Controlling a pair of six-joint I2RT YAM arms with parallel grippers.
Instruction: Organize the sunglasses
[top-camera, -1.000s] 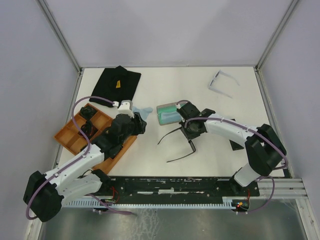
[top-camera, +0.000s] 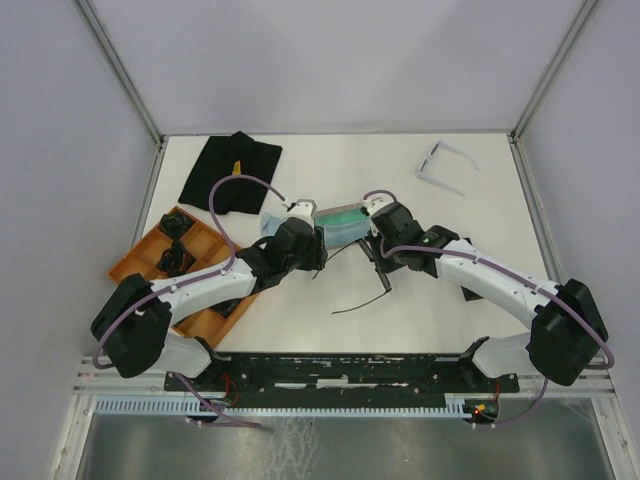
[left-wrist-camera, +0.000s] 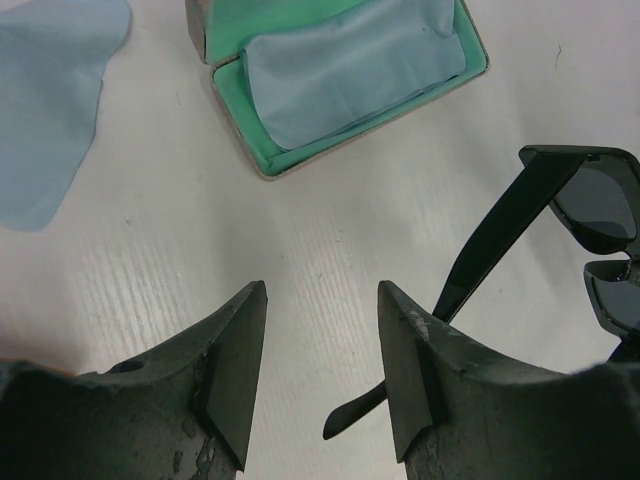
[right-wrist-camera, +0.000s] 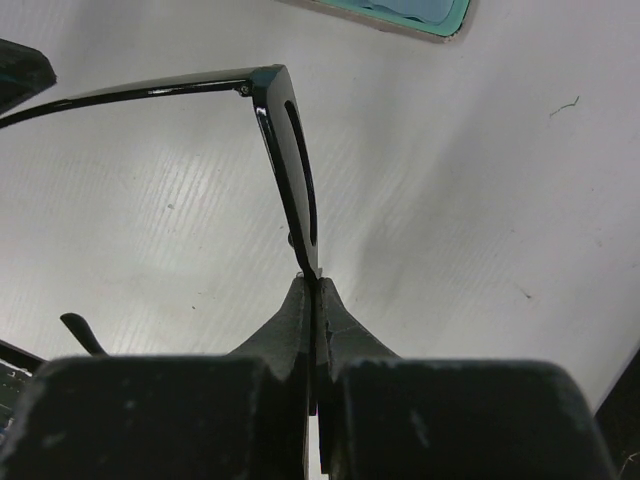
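Black sunglasses (top-camera: 383, 281) are in the middle of the table, temples unfolded toward the left. My right gripper is shut on their front frame, with the dark lens side rising from its fingertips. From the left, my left gripper is part open; the tip of one black temple (left-wrist-camera: 355, 410) shows behind and between its fingers, not gripped. At the left, a wooden compartment box (top-camera: 205, 241) holds several dark sunglasses (top-camera: 176, 223), partly covered by the left arm. White-framed sunglasses (top-camera: 440, 183) lie unfolded at the back right.
An open green case (left-wrist-camera: 260, 150) with a blue cloth (left-wrist-camera: 350, 75) inside lies behind the grippers. Another blue cloth (left-wrist-camera: 50, 110) is beside it. Black fabric (top-camera: 215, 190) lies at the back left, and a dark flat item (top-camera: 472, 293) at the right. The front middle is bare.
My left gripper has moved right, from near the box to the temples of the black sunglasses. The right gripper shifted slightly to the right.
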